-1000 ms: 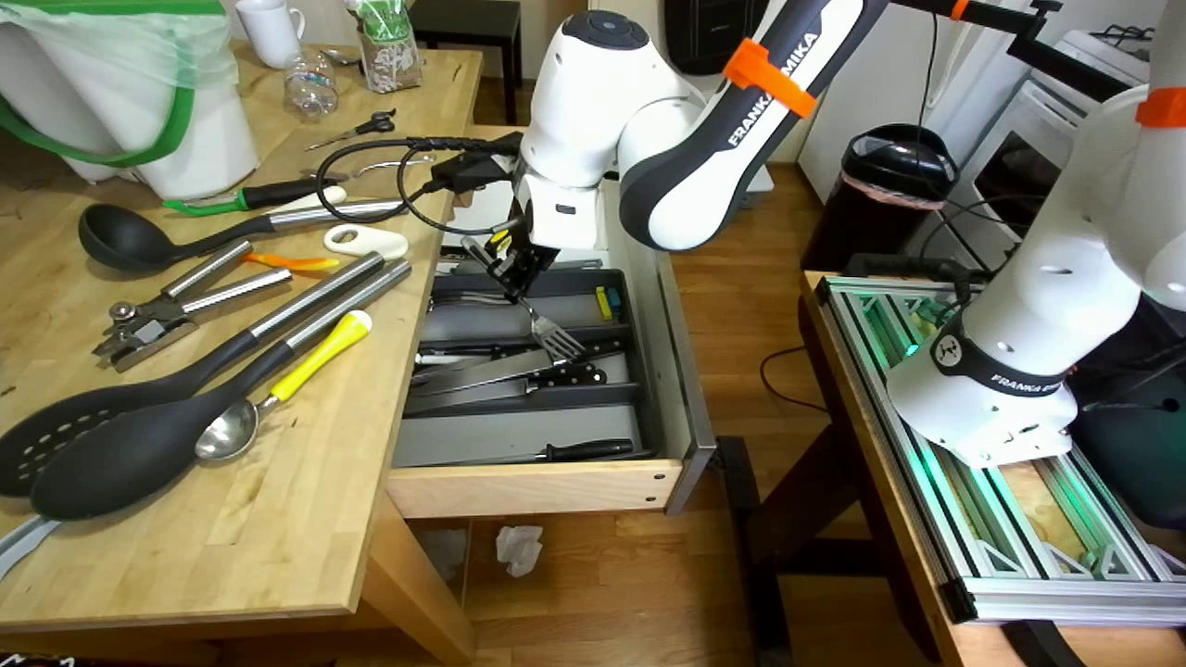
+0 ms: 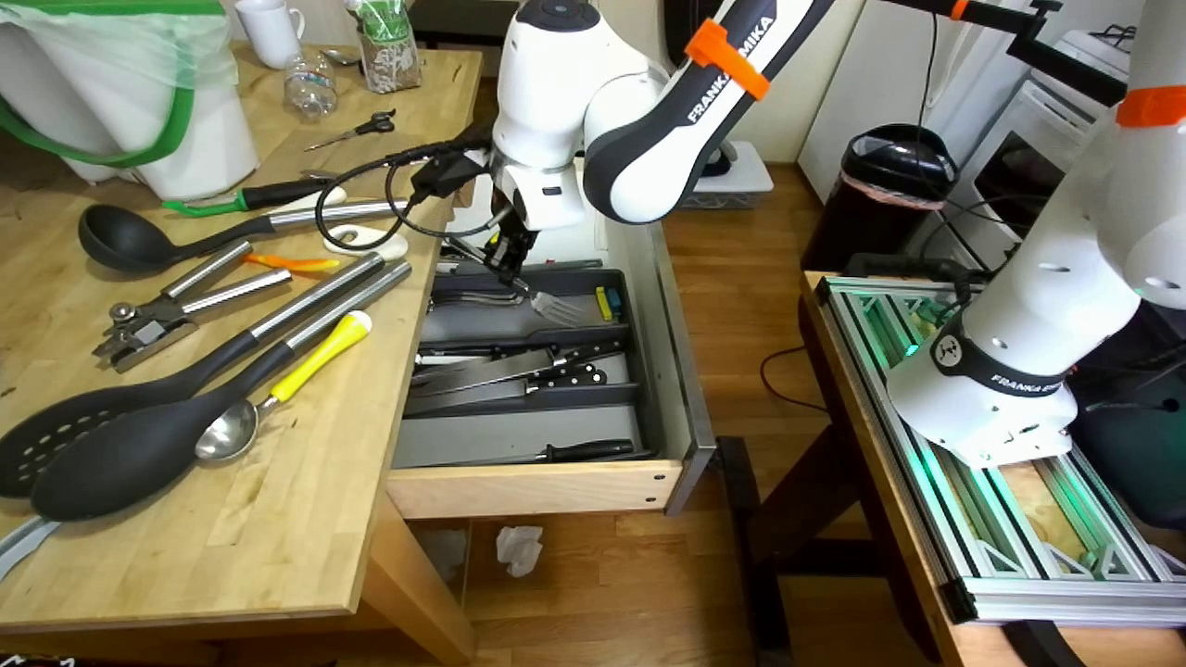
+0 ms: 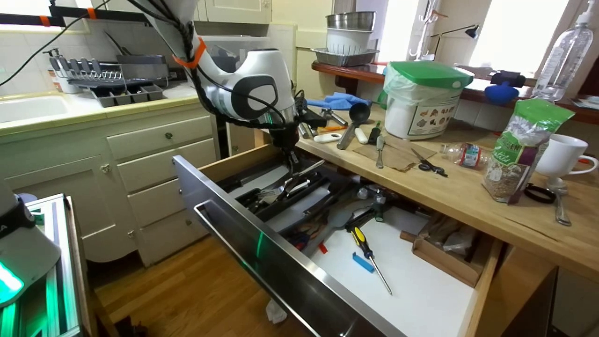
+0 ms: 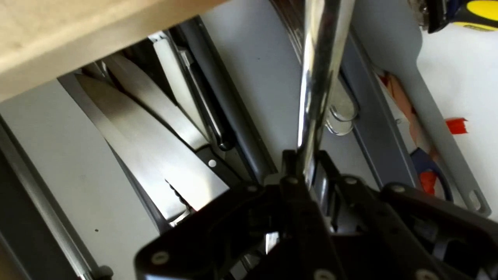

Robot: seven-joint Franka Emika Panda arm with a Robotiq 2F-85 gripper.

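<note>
My gripper (image 2: 510,265) is shut on a metal fork (image 2: 558,310), low over the open drawer's grey cutlery tray (image 2: 618,369). The fork is tilted. In exterior view 1 its tines point toward the drawer front, over the compartment holding other forks (image 2: 478,298). From the wrist, the shiny fork handle (image 4: 322,65) runs up from between the black fingers, while the tines are mostly hidden beneath the gripper. Exterior view 2 shows the fork's tines (image 3: 272,194) low among the tray's dividers; whether they touch anything I cannot tell.
Several knives (image 2: 534,378) fill the neighbouring compartment. The wooden counter edge (image 4: 93,42) lies close to the gripper. A screwdriver (image 3: 362,242) and a cardboard box (image 3: 446,259) occupy the drawer's other side, where bare white floor shows. Utensils such as a black ladle (image 2: 124,238) cover the counter.
My arm has moved left, toward the counter, in exterior view 1. The fork has come along in the gripper, and its tines now lie flatter over the fork compartment.
</note>
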